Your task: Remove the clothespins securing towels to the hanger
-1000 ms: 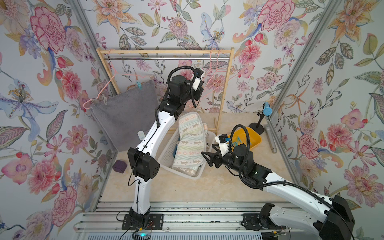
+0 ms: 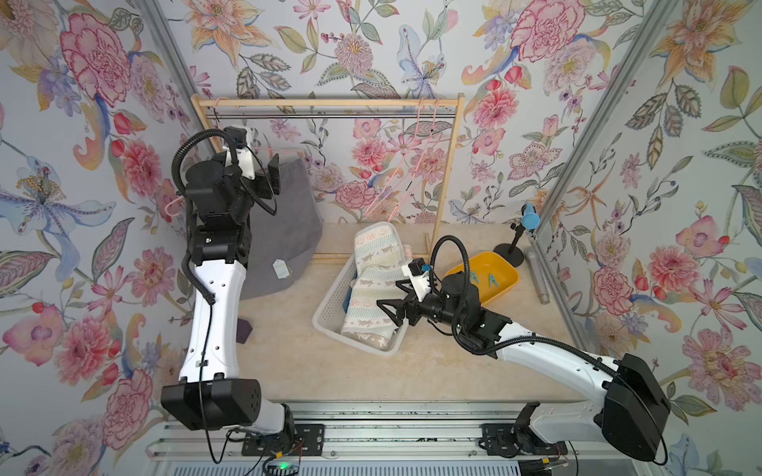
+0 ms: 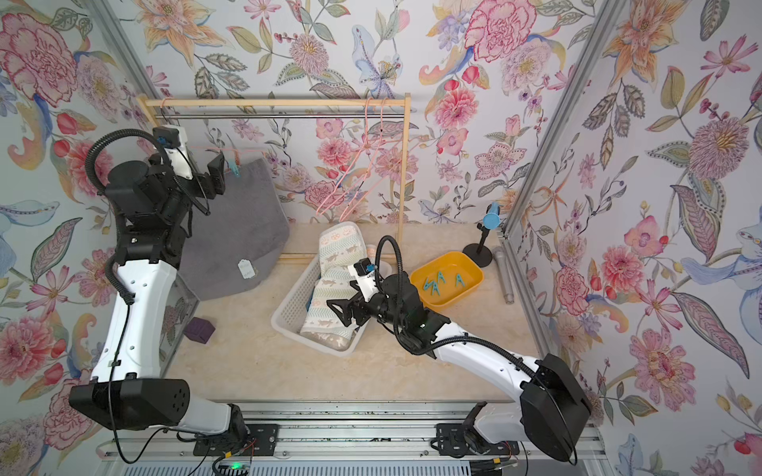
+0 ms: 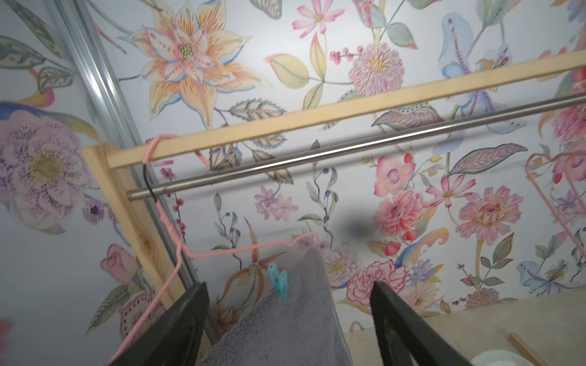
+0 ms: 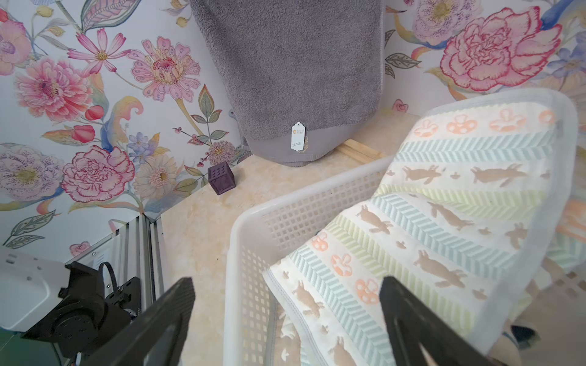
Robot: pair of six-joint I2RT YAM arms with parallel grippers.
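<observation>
A grey towel hangs from a pink hanger at the rack's left, with a teal clothespin near the top corner. My left gripper is raised in front of it, its fingers apart on either side of the clothespin's line of sight in the left wrist view, nothing between them. My right gripper stands open above a white basket holding a patterned cloth.
An orange tray with several teal clothespins and a blue stand are at the right. Empty pink hangers hang at the rack's right. A purple cube lies at left.
My left arm has swung left, from over the basket to in front of the towel's top. My right gripper has moved slightly left.
</observation>
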